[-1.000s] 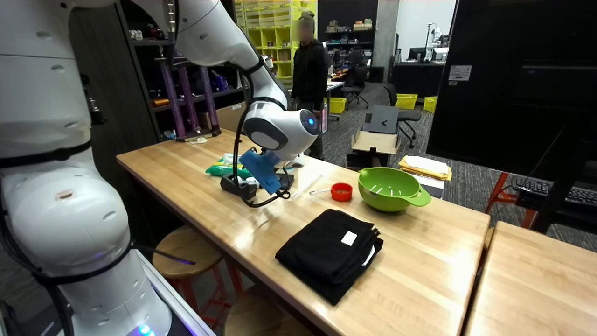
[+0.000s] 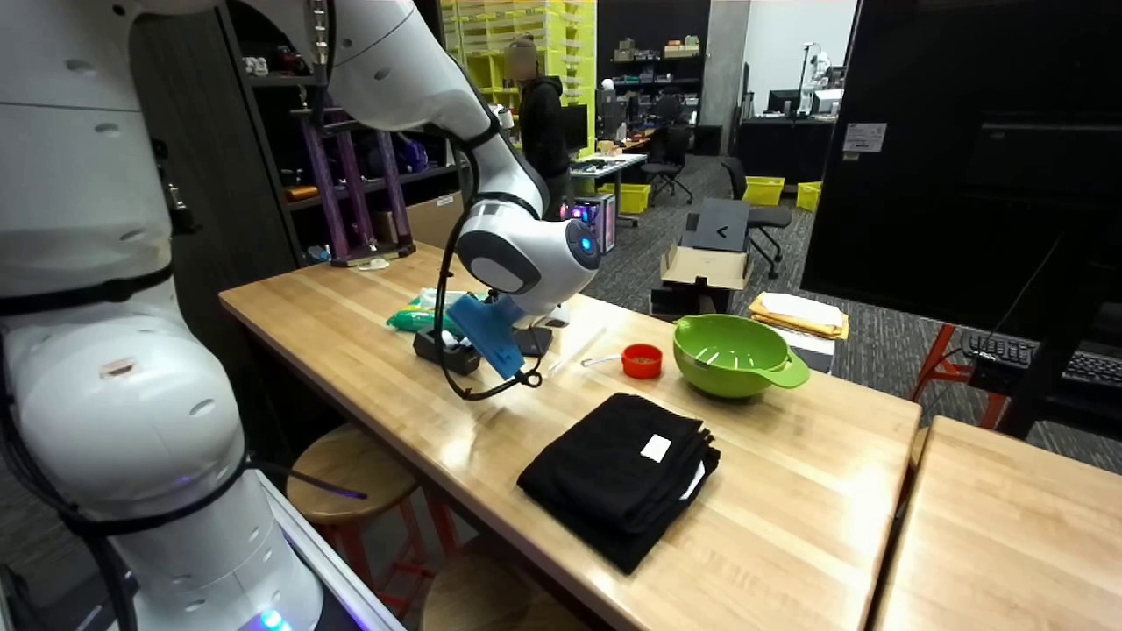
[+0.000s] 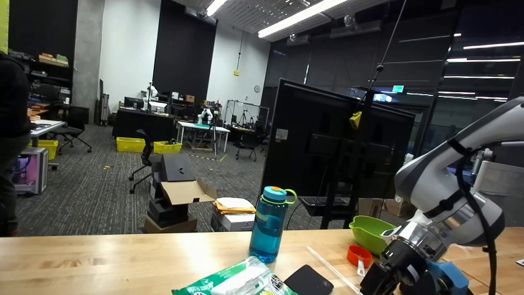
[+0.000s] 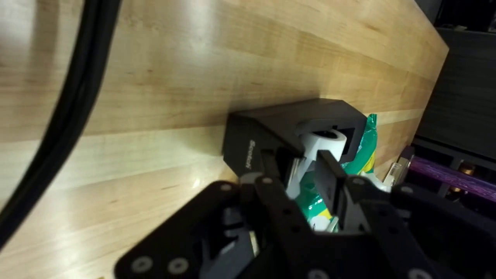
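A black Scotch tape dispenser [image 4: 279,135] with a white roll [image 4: 325,142] lies on the wooden table in the wrist view. My gripper is over the dispenser's near end, its fingers [image 4: 331,179] apart on either side of the tape roll's front part. Whether they touch it cannot be told. In exterior view 1 the dispenser [image 2: 447,356] is partly covered by the blue piece [image 2: 489,335] on my gripper, which hides the fingertips. From exterior view 2 the gripper appears low at the bottom right, its tips cut off by the frame.
Beside the dispenser is a green packet [image 2: 410,320]. A red measuring cup [image 2: 642,361], a green bowl [image 2: 736,356] and folded black cloth [image 2: 621,473] lie to the right. A blue bottle [image 3: 269,226] stands near the far edge. Bare table lies in front of the dispenser.
My gripper has come down a little towards the dispenser, its blue piece now lower. The person in the background has shifted left. Objects on the table look unmoved.
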